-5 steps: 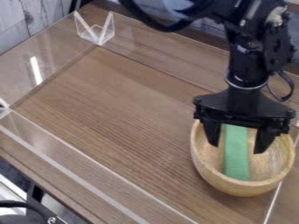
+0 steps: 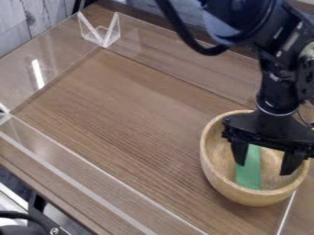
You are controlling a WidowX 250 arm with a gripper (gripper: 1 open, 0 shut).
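Observation:
A light wooden bowl [image 2: 218,175] sits at the right front of the table, with a green oblong object [image 2: 249,176] lying inside it. My black gripper [image 2: 263,156] is down over the bowl with its fingers spread open, one on the left above the green object and one to the right of it. The upper end of the green object is partly hidden by the gripper.
The wooden table [image 2: 117,115] is clear on the left and middle. A clear V-shaped stand [image 2: 101,32] stands at the far back left. A dark cable runs along the bottom left edge.
My gripper has moved right and down into the bowl, covering more of the green object's upper part. The bowl stays in place.

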